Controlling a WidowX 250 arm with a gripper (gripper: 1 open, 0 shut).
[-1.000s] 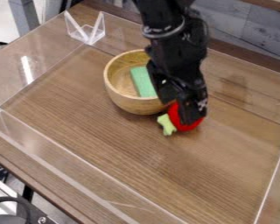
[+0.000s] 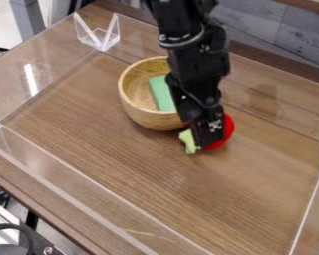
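My gripper (image 2: 201, 120) hangs over the right side of a wooden bowl (image 2: 139, 96), its fingers open and just above a red object (image 2: 221, 134) with a pale green part (image 2: 189, 142) at its left, on the wooden table. The gripper hides part of the red object; whether they touch I cannot tell. A green block (image 2: 161, 92) sits inside the bowl, partly behind the arm.
A clear plastic holder (image 2: 99, 30) stands at the back left. The front and left of the table (image 2: 109, 184) are mostly bare. A black cable lies at the bottom left edge.
The arm and gripper have shifted slightly to the left and changed angle over the red object. The bowl and objects look unmoved.
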